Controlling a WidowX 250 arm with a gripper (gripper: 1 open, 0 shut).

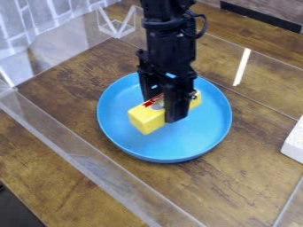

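Observation:
A black robot gripper [164, 96] reaches down from the top centre over a blue plate [166, 146]. It is shut on a yellow block [148, 119] with a red stripe, held over the middle of the plate. Part of the yellow block shows behind the fingers on the right. Whether the block touches the plate is hard to tell.
The plate rests on a wooden table [71, 186]. A white object [291, 142] lies at the right edge. The wood to the left and in front of the plate is mostly clear. Pale plastic or metal shows at the top left corner.

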